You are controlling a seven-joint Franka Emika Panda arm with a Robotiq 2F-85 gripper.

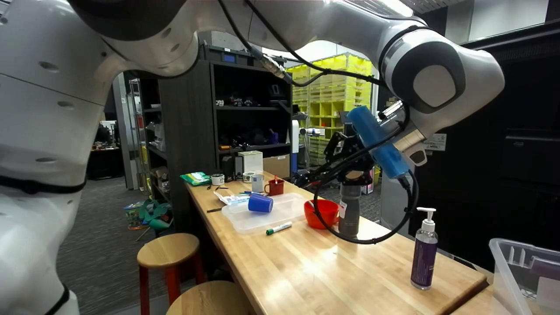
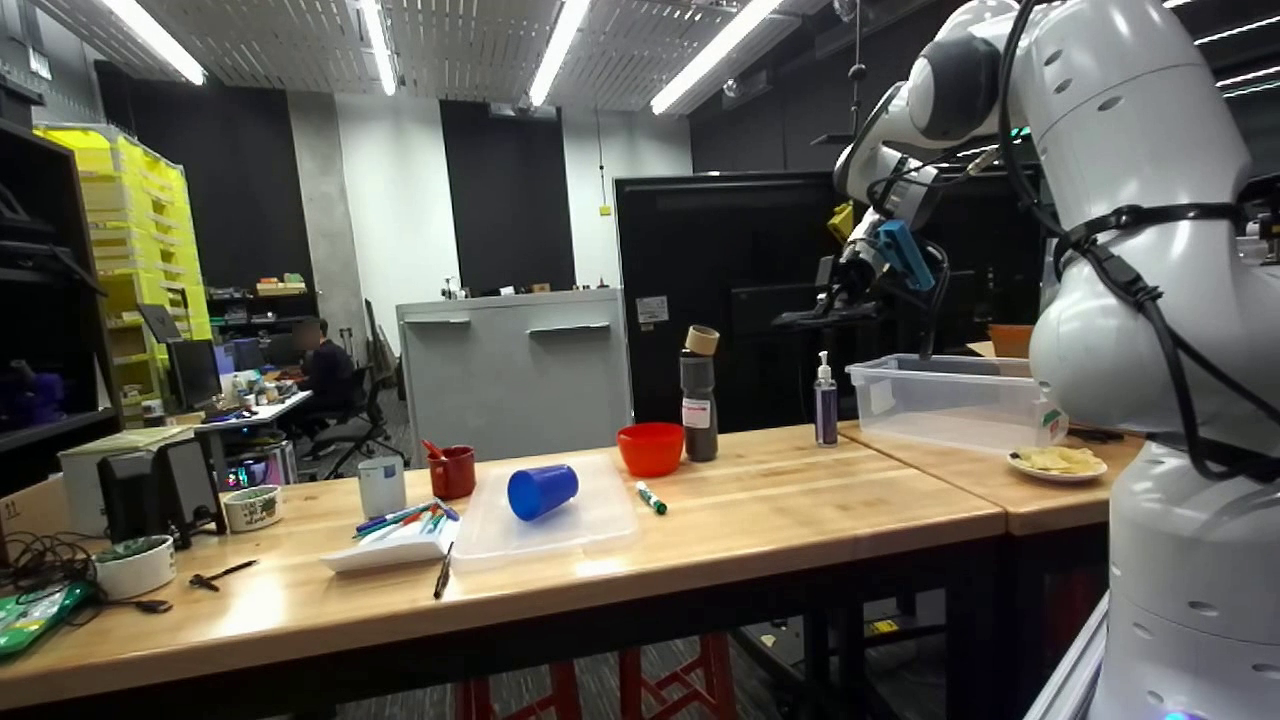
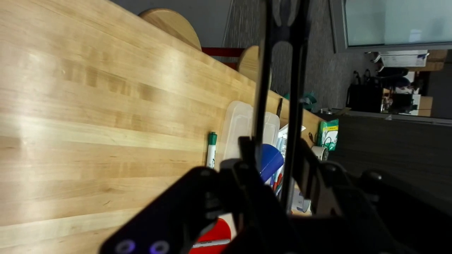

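High above the table, my gripper is shut on a long black object [image 3: 283, 34]. Two parallel bars joined by a crosspiece make up this object; what it is, I cannot tell for sure. In exterior view 2 it appears as a flat dark shape [image 2: 825, 318] jutting out level from the gripper [image 2: 854, 288], left of and above the clear bin. Exterior view 1 shows the gripper [image 1: 336, 168] partly behind its cables. Nothing beneath it is touched.
A red bowl [image 2: 651, 449] holding a pen stands beside a grey bottle [image 2: 698, 408]. The blue cup [image 2: 542, 492] lies on a clear lid [image 2: 600, 528], near a green marker [image 2: 651, 498]. A pump bottle [image 2: 825, 402] and clear bin [image 2: 948, 402] stand right. The front middle is bare.
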